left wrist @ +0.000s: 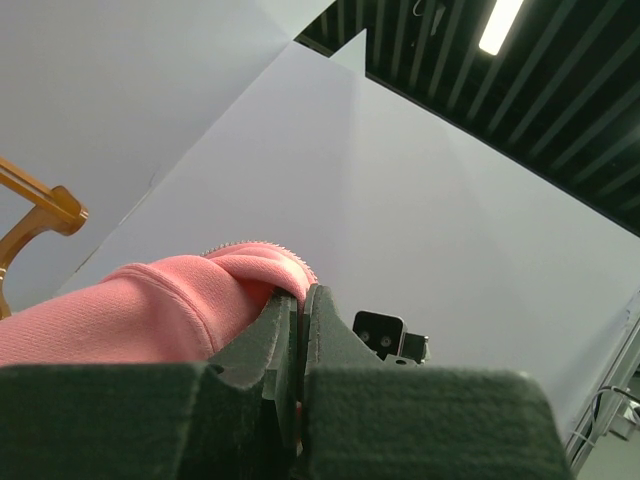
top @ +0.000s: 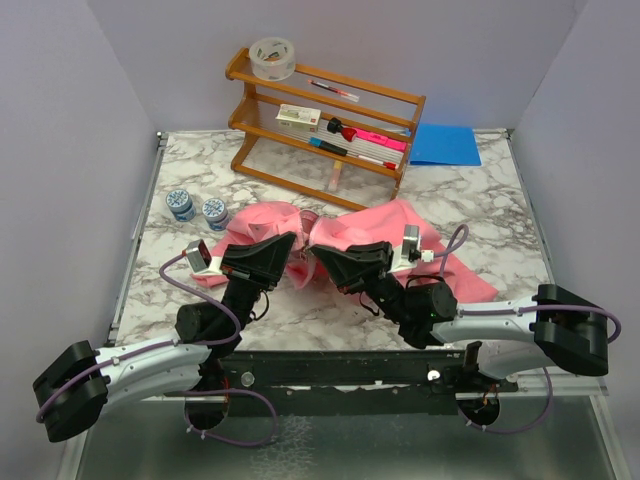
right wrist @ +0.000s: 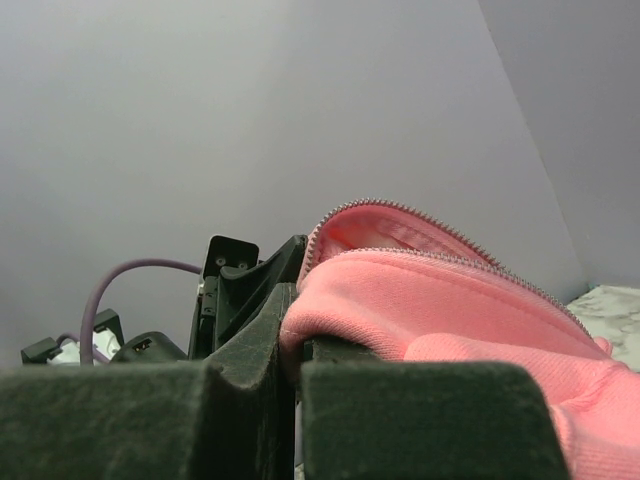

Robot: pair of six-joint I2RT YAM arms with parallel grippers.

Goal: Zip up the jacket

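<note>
The pink jacket (top: 375,222) lies spread on the marble table, its middle raised between my grippers. My left gripper (top: 294,238) is shut on the jacket's edge; in the left wrist view, the pink cloth (left wrist: 170,305) runs into its fingertips, zipper teeth along the top of the fold. Close to its right, my right gripper (top: 312,249) is shut with cloth pinched at its tips. Two rows of zipper teeth (right wrist: 450,257) arch away from there in the right wrist view, with a gap between them. The zipper's slider cannot be made out.
A wooden rack (top: 330,115) with tape, pens and a small box stands behind the jacket. Two small jars (top: 181,205) are at the left, and a blue folder (top: 445,145) lies at the back right. The table is clear on the far right.
</note>
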